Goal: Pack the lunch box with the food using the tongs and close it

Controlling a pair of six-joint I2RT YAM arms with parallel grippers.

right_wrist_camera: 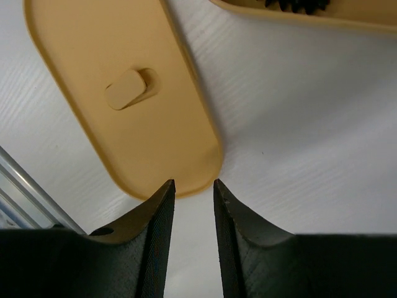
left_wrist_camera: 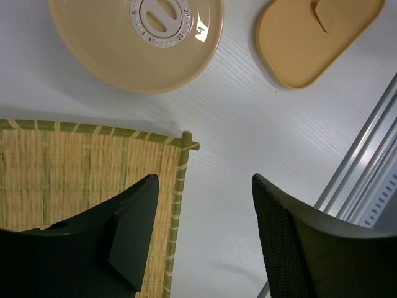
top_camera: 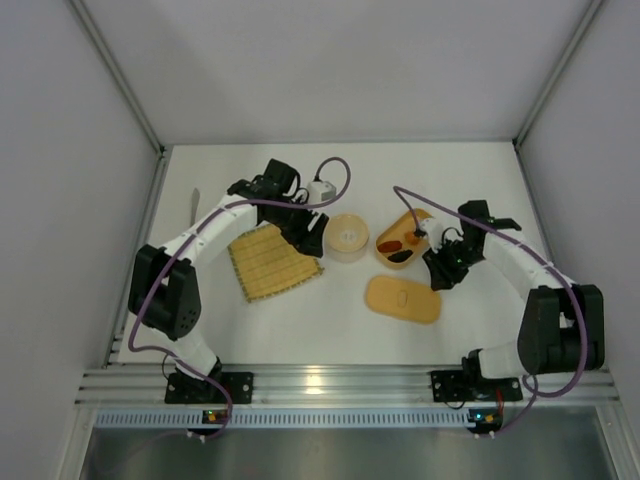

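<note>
The oval lunch box [top_camera: 425,219] stands uncovered right of centre, with orange, red-brown and black food inside. In front of it, the flat tan lid [top_camera: 388,306] lies on the table, its small grip tab [right_wrist_camera: 126,89] upward. My right gripper [top_camera: 437,288] hovers by the lid's right end, part open with nothing between its fingers. A round tan container [top_camera: 347,234] with a dial on its top sits left of the lunch box. Beside that container, my left gripper is open and empty above the right corner of the bamboo mat [left_wrist_camera: 80,174].
At the far left of the table lies a long pale utensil [top_camera: 195,205]. Bare white table [top_camera: 310,335] stretches along the front and the back. A metal rail [top_camera: 330,378] borders the front edge.
</note>
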